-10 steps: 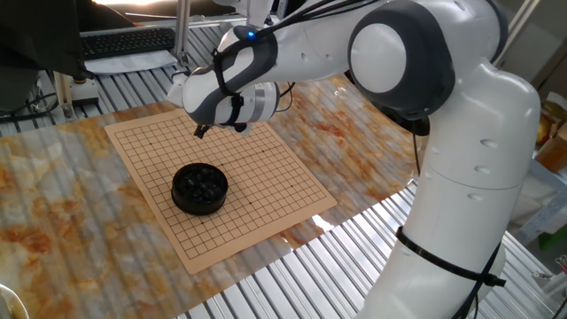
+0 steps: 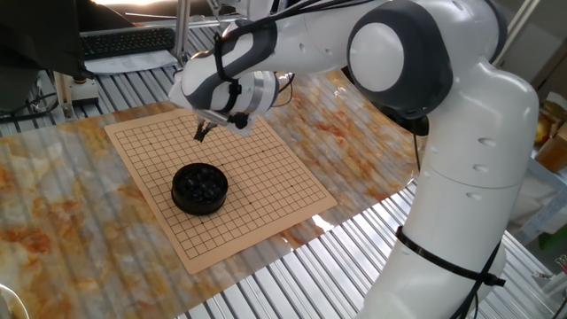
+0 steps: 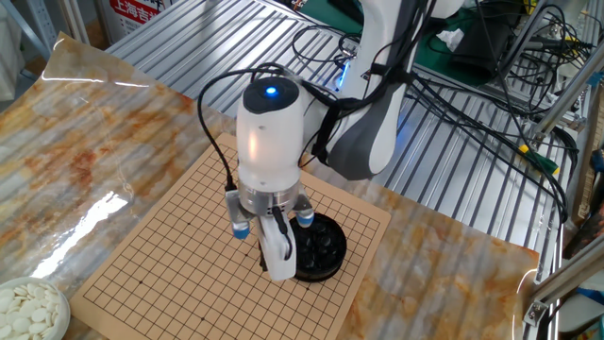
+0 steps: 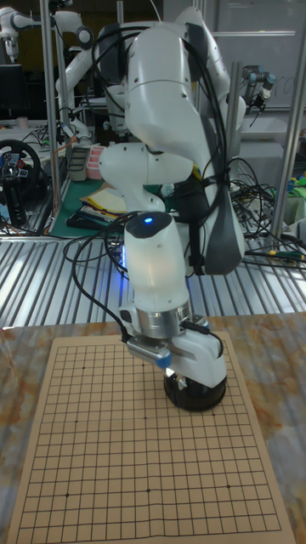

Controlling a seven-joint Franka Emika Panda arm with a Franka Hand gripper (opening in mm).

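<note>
A round black bowl (image 2: 199, 189) filled with black go stones (image 2: 202, 184) sits on the tan gridded board (image 2: 257, 177). My gripper (image 2: 200, 136) is above the board, its dark fingertips pointing down, apart from the bowl in exterior view 1. From exterior view 2, the white hand overlaps the left edge of the bowl (image 3: 321, 250) and hides most of the fingers. The hand also covers part of the bowl (image 4: 197, 399) in exterior view 3. The fingers are too small and too hidden to show whether they are open or shut, or whether anything is between them.
A white bowl of white stones (image 3: 30, 312) stands on the marbled sheet (image 3: 123, 104) beside the board. Much of the board grid is bare. Loose cables (image 3: 453, 113) lie on the ribbed metal table (image 3: 444, 189) near the arm. A keyboard (image 2: 128, 42) rests at the far side.
Over the last second my wrist has turned and dipped slightly, bringing more of the hand's underside into view. The fingertips have barely shifted. The bowl and board have not moved.
</note>
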